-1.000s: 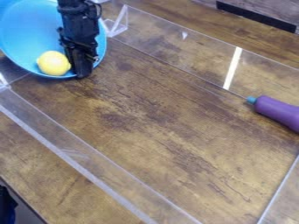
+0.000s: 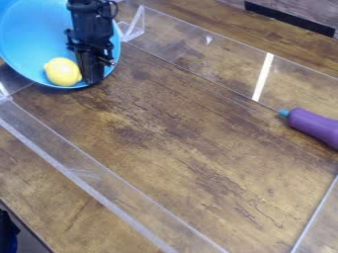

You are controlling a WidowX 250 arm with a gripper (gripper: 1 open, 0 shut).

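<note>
My black gripper (image 2: 90, 69) reaches down from the top left into a light blue bowl (image 2: 30, 30), its tip low by the bowl's right side. Just left of it in the bowl lies a yellow lemon-like object (image 2: 62, 71). The fingers are dark and small in this view; nothing shows held between them, and the gripper looks shut.
A purple eggplant-like object (image 2: 313, 127) with a teal tip lies at the right edge. The wooden surface (image 2: 179, 148) between is clear, bordered by clear plastic strips and a white tape mark.
The gripper has shifted very slightly within the bowl; otherwise little visibly differs.
</note>
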